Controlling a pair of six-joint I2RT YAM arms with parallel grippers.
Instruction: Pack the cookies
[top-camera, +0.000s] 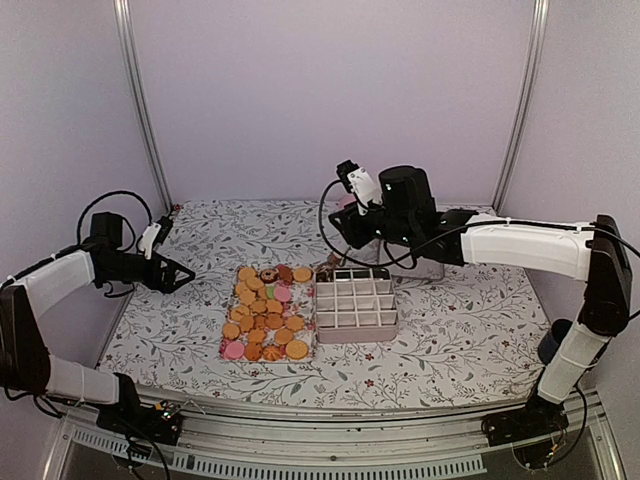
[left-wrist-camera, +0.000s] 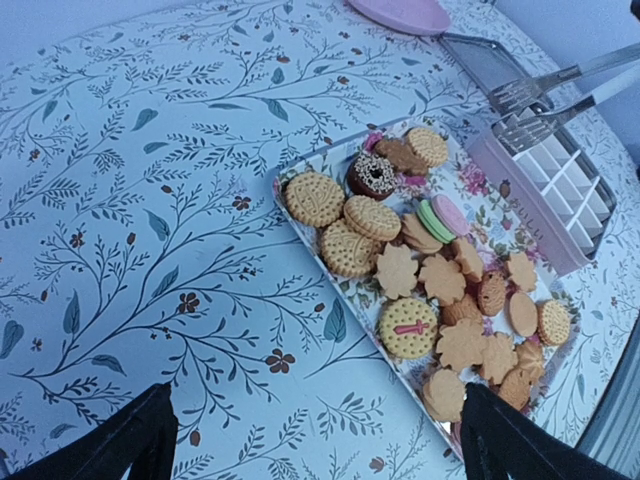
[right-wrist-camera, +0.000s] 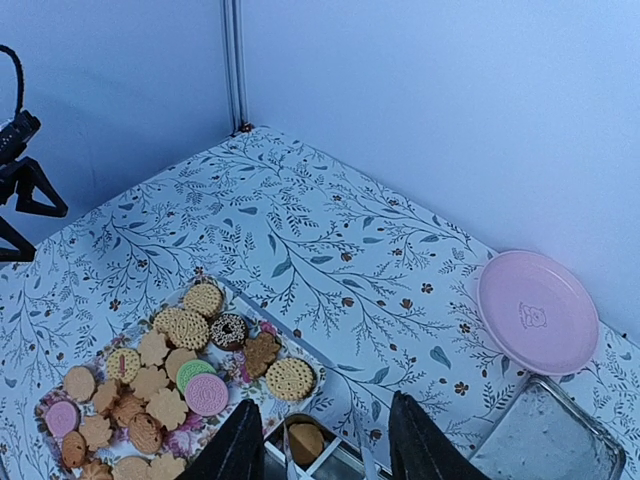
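A floral tray (top-camera: 228, 347) full of assorted cookies lies left of a white divided box (top-camera: 355, 332). My right gripper is over the box's back end, shut on tongs (left-wrist-camera: 540, 80), whose two heads hang above the box in the left wrist view. Below them, in the right wrist view, a brown cookie (right-wrist-camera: 305, 442) sits in a back compartment. The tongs are empty. My left gripper (top-camera: 170, 277) stands open and empty at the table's left side.
A pink plate (right-wrist-camera: 535, 310) and a metal tray (right-wrist-camera: 545, 440) lie at the back right, behind the box. The table is clear left of the cookie tray and at the front right.
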